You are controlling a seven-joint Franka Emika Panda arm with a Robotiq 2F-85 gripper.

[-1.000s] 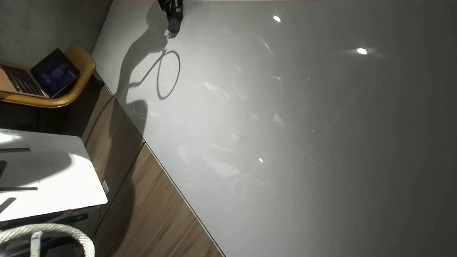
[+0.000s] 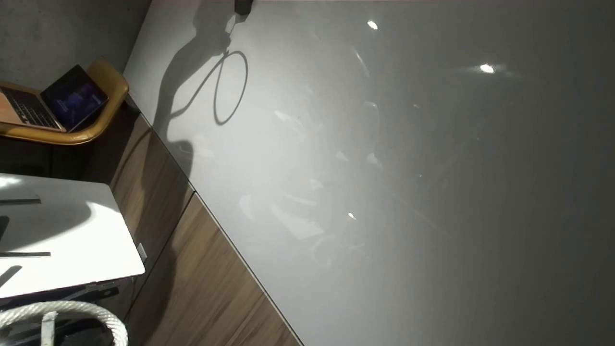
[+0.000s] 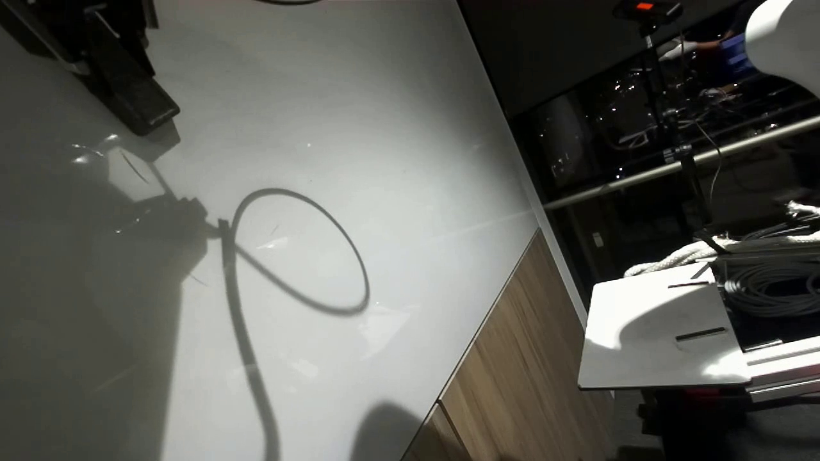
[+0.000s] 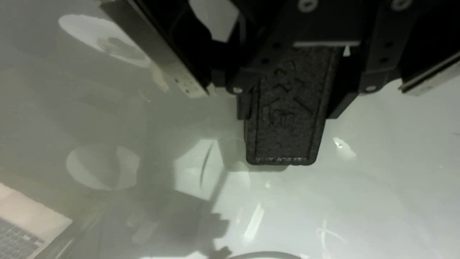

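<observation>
A black rectangular block point(image 4: 286, 133) with embossed marks on its face sits between the fingers of my gripper, which is shut on it in the wrist view. The block's far end sticks out past the fingertips. Beneath it is a glossy whitish surface point(image 2: 375, 173); whether the two touch, I cannot tell. In exterior view 2 the block point(image 3: 138, 100) is at the upper left, its shadow close beside its end. Only the tip of the block point(image 2: 243, 6) shows at the top edge of exterior view 1, where the gripper is out of frame.
The whitish surface is clear apart from reflections and the arm's shadow. Wood-grain panels point(image 2: 219, 271) border it. Beyond them are a white plate point(image 2: 86, 242), coiled white rope point(image 2: 109, 317) and a laptop point(image 2: 75, 98) on a yellow chair point(image 2: 109, 80).
In exterior view 1 the gripper and block have moved up, so only the block's tip remains in frame. The arm's looped shadow has shifted upward as well.
</observation>
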